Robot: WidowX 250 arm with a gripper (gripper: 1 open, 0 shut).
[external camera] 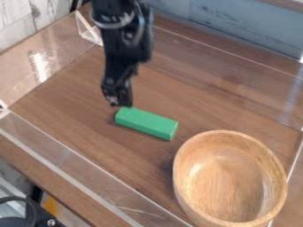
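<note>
My black gripper point(119, 89) hangs from the top of the camera view, blurred, open, a little above and behind a green rectangular block point(145, 123). The block lies flat on the brown wooden surface. Whether the fingertips touch anything is hard to tell, but nothing shows held between them.
A round light wooden bowl point(229, 209) stands at the front right, close to the block. The wooden surface point(59, 102) is clear to the left and at the back right. Walls and a rim bound the area at the back and left.
</note>
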